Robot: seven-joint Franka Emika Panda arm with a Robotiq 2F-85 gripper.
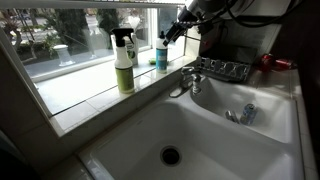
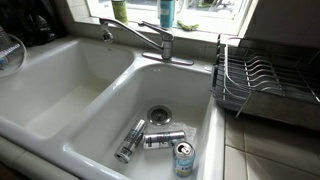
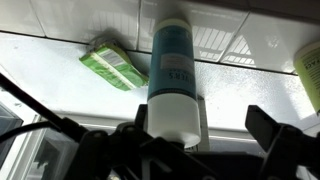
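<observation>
On the window sill stands a blue bottle (image 1: 162, 56) with a white top, upright. My gripper (image 1: 172, 38) is above and just right of its top in the first exterior view. From the wrist, the blue bottle (image 3: 173, 62) points its white cap toward me, in the space between the open, dark fingers (image 3: 268, 135); contact with them cannot be made out. A green-labelled spray bottle (image 1: 124, 68) is farther left on the sill. The second exterior view shows only the lower part of the blue bottle (image 2: 167, 13).
A small green packet (image 3: 115, 63) lies beside the blue bottle. The faucet (image 2: 165, 42) rises below the sill, with a dish rack (image 2: 270, 75) to its right. Several cans, one upright (image 2: 184, 158), occupy the right basin; the left basin (image 2: 60, 90) looks empty.
</observation>
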